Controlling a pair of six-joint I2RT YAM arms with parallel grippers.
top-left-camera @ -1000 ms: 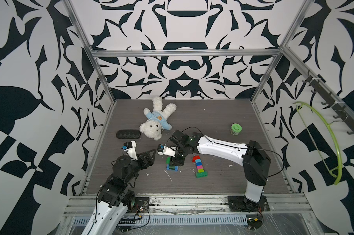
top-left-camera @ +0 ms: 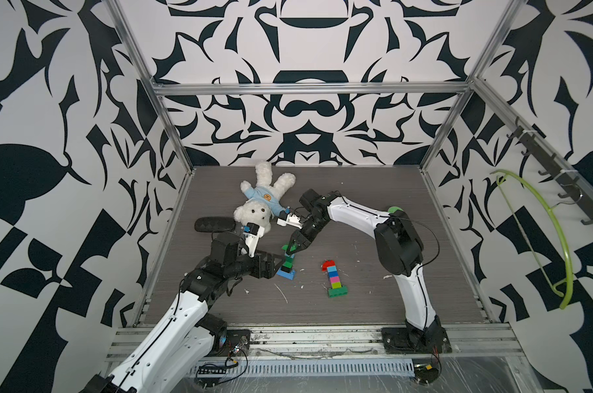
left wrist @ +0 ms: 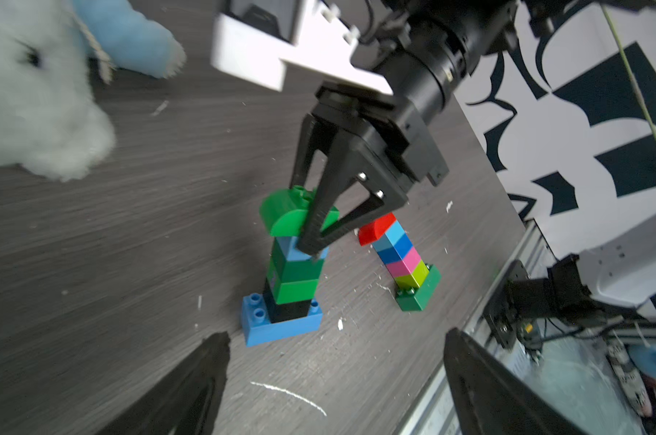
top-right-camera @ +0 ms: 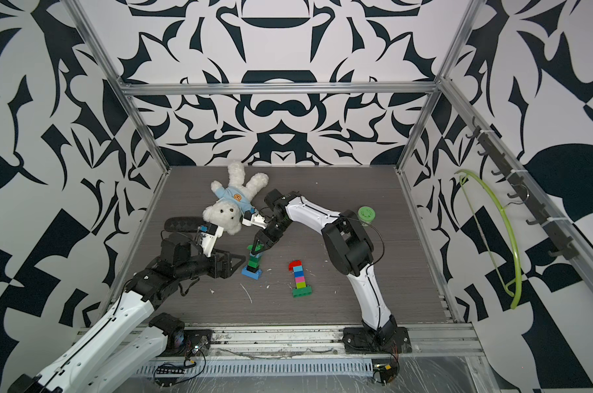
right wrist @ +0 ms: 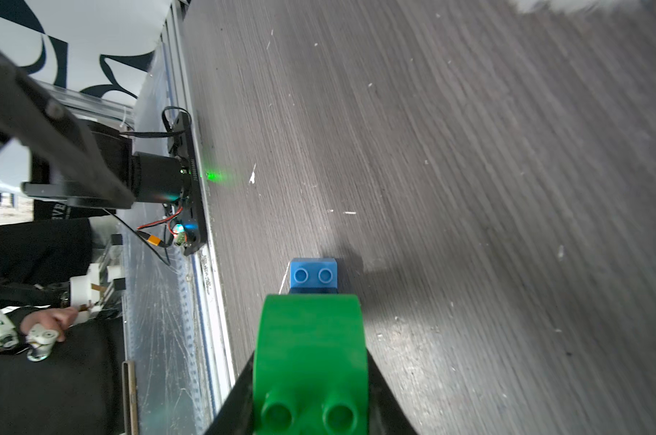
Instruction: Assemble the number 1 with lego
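A brick tower (left wrist: 295, 279) has a blue base, then black, green and light-blue bricks, topped by a rounded green brick (right wrist: 311, 348). My right gripper is shut on its upper part, around the light-blue and rounded green bricks. The base (left wrist: 281, 330) is at or near the table; I cannot tell whether it touches. My left gripper (top-left-camera: 278, 264) stands open to the left of the tower, nothing between its fingers. Right of the tower lies another figure (top-right-camera: 298, 278), with red, blue, pink and yellow-green bricks on a green base.
A white teddy bear (top-left-camera: 252, 213) in a blue shirt lies behind the tower, close to the right gripper. A black oblong object (top-left-camera: 211, 224) sits at the left, a round green tub (top-right-camera: 366, 214) at the right. The table's right side is mostly clear.
My right gripper has moved up and away from the front edge, and the tower's base has shifted slightly back and turned. My left gripper has come right, closer to the tower.
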